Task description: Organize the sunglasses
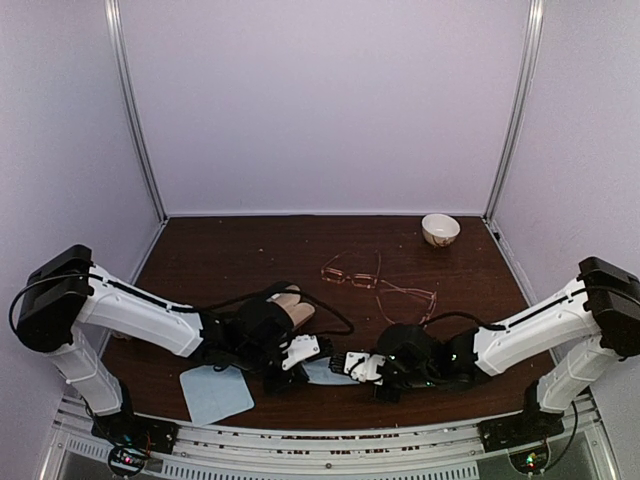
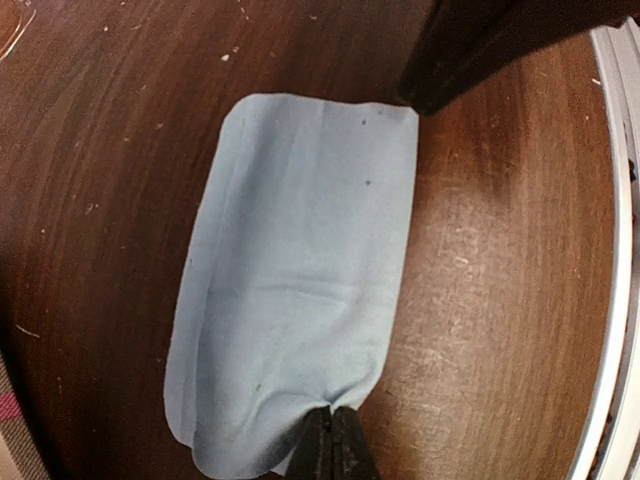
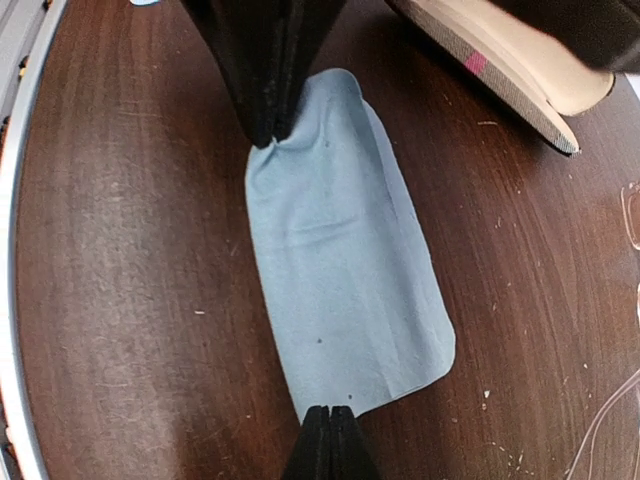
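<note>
A folded pale blue cloth [image 2: 290, 220] lies at the front middle of the table, partly hidden by both arms in the top view. My left gripper is shut on one end of it, the fabric puckered at its fingertips. My right gripper is shut at the opposite, flat end, with no cloth visible between its fingers. Two pairs of glasses [image 1: 365, 281] with thin pinkish frames lie behind the arms, right of middle. A beige case [image 3: 570, 60] with plaid side is just behind the cloth, partly hidden in the top view.
A second blue cloth [image 1: 215, 398] lies flat at the front left. A white bowl [image 1: 440, 229] stands at the back right. The back left of the table [image 1: 230, 255] is clear. A metal rail [image 1: 330, 450] runs along the front edge.
</note>
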